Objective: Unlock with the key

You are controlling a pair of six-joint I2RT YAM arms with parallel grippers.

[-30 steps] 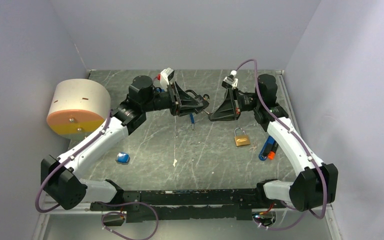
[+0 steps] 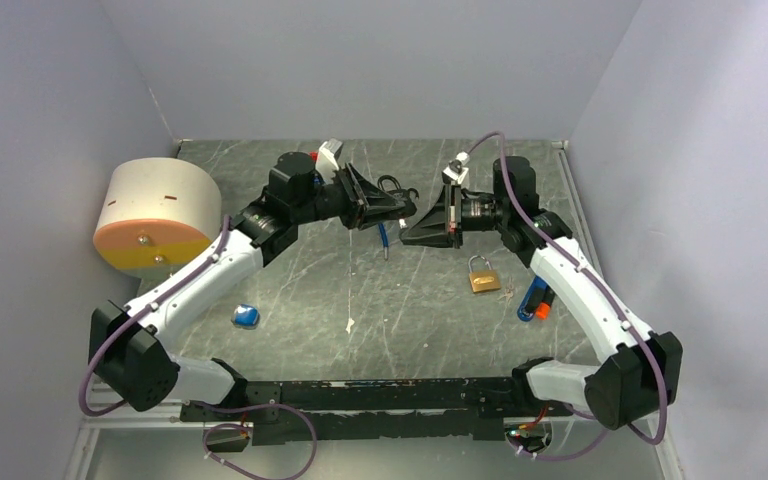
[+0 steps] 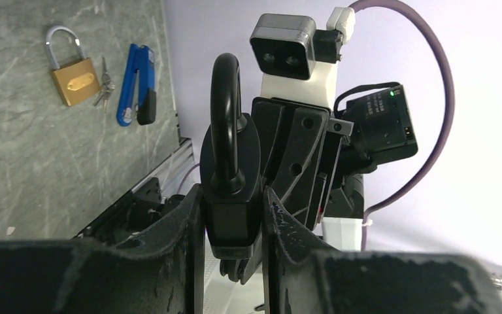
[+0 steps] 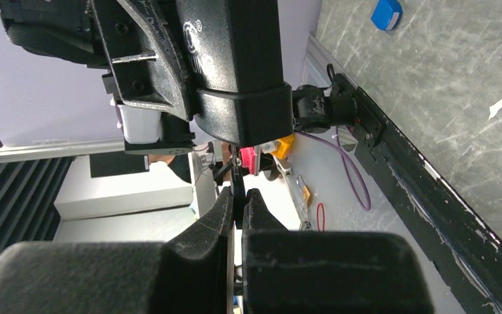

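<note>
Over the table's middle my left gripper [image 2: 396,210] holds a black padlock [image 3: 231,196], shackle upward, between its fingers in the left wrist view. My right gripper [image 2: 410,232] faces it, very near; in the right wrist view its fingers are shut on a slim dark piece, likely the key [image 4: 238,186], under the padlock's body. Whether the key sits in the lock is hidden. A brass padlock [image 2: 484,280] lies on the table, with small loose keys [image 2: 508,294] beside it.
The blue-and-orange tools [image 2: 535,298] lie at right, a small blue object [image 2: 245,315] at left front, and a striped drum [image 2: 157,210] at back left. The front middle of the table [image 2: 410,335] is mostly bare.
My right gripper has moved left and slightly down, closer to the padlock. My left arm has shifted slightly, padlock still in its gripper.
</note>
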